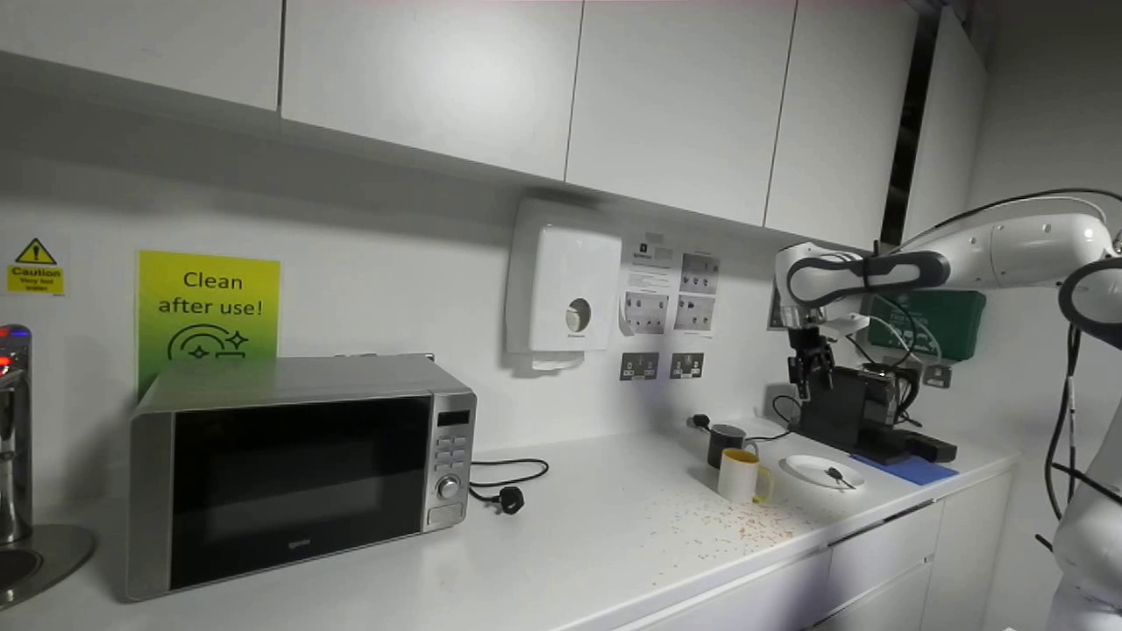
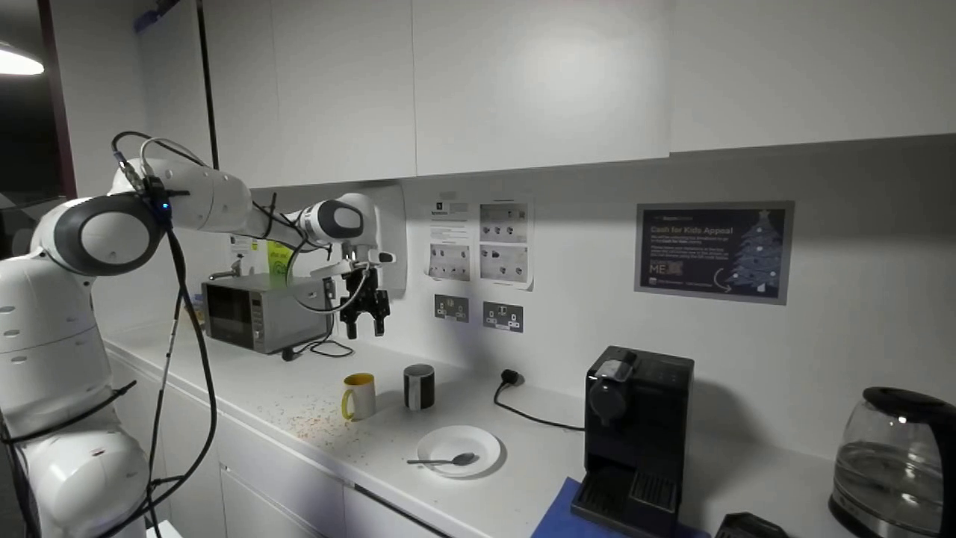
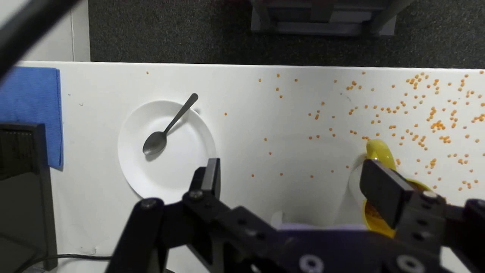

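Note:
My gripper (image 2: 365, 333) hangs open above the counter, its two black fingers wide apart with nothing between them. Below it, a white mug (image 2: 361, 397) with a yellow inside and yellow handle stands upright; in the wrist view one finger partly covers the mug (image 3: 380, 154), and orange bits show inside it. Beside it stands a dark mug (image 2: 419, 387). A white plate (image 2: 484, 444) holds a dark spoon (image 2: 461, 459), whose handle sticks out past the rim. Many small orange bits (image 3: 438, 125) are scattered over the counter near the white mug.
A black coffee machine (image 2: 638, 421) stands on a blue cloth (image 2: 557, 511), with a glass kettle (image 2: 887, 466) farther right. The microwave (image 1: 305, 468) takes up the other end. Wall cupboards (image 1: 673, 95) overhang the counter. A black cable (image 2: 538, 417) lies along the wall.

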